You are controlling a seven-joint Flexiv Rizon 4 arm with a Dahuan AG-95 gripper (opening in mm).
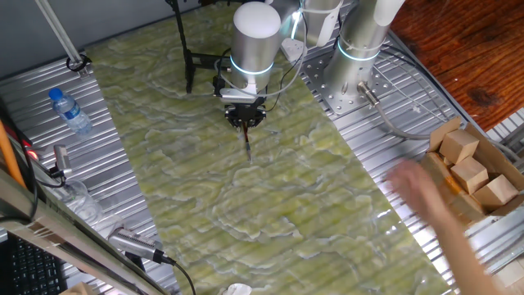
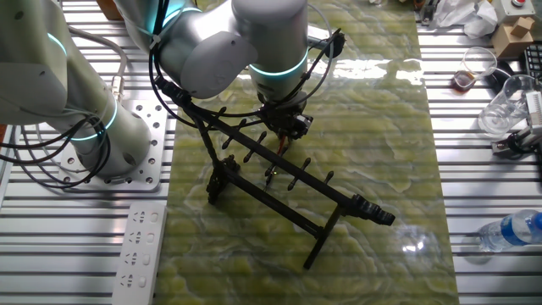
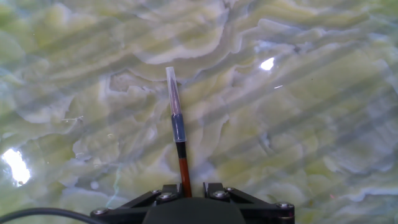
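Observation:
A slim brush with a reddish-brown handle and a clear cap over its tip juts forward from between the fingers in the wrist view. My gripper is shut on its handle; the exact contact is partly hidden by the gripper body. In exterior view 1 the brush points down and toward the near side from the gripper, over the green marbled mat. A black rack with a row of pegs stands beside the arm, partly covering the brush in exterior view 2.
A person's hand reaches in at the right, by a cardboard box of wooden blocks. A water bottle lies left of the mat. A power strip lies near the robot base. The mat's middle is clear.

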